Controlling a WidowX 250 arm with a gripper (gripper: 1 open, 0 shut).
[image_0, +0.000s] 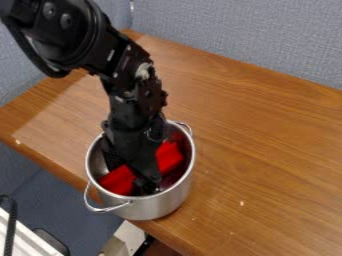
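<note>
A silver pot (152, 206) with wire side handles stands near the left front edge of the wooden table. Inside it lies a red object (118, 180), partly covered by the black gripper (142, 168), which reaches down into the pot from the upper left. The fingertips are dark and hidden among the red, so whether the fingers hold anything cannot be told.
The table (262, 150) is clear to the right and behind the pot. Grey fabric walls border it at the back. At the lower left, beyond the edge, are a dark floor and some cables.
</note>
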